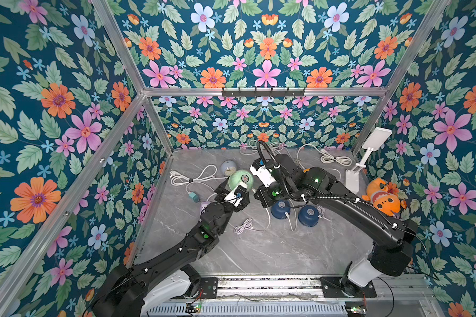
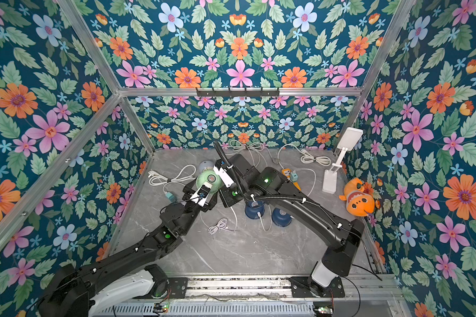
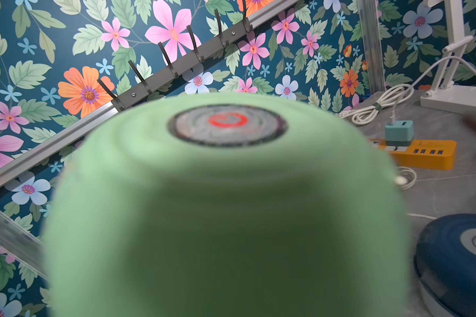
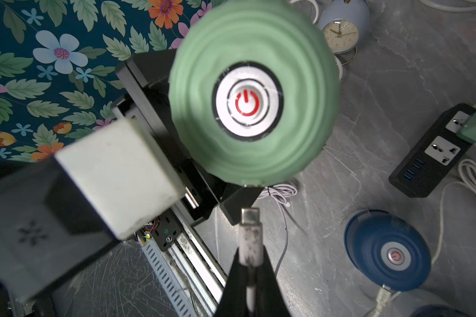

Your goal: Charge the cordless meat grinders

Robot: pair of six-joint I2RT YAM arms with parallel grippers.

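The green meat grinder (image 1: pixel 240 180) is raised off the table and fills most of the left wrist view. My left gripper (image 1: pixel 237 192) has its fingers spread wide around the grinder's body; its finger contact is hidden. To the right, my right gripper is shut on a white cable's metal-tipped plug (image 4: pixel 250 240). In the right wrist view the tip points at the green grinder's lower edge, and a narrow gap seems to separate them. Two blue grinders, one nearer (image 1: pixel 280 209) and one farther right (image 1: pixel 308 215), stand on the table; a cable plug enters the nearer one's side (image 4: pixel 387 251).
A black power strip (image 4: pixel 431 150) and an orange one (image 3: pixel 428 154) lie on the table with chargers plugged in. A grey-blue clock (image 1: pixel 228 168) stands behind the green grinder. White lamp (image 1: pixel 357 171) and orange toy (image 1: pixel 381 196) occupy the right. The front table is clear.
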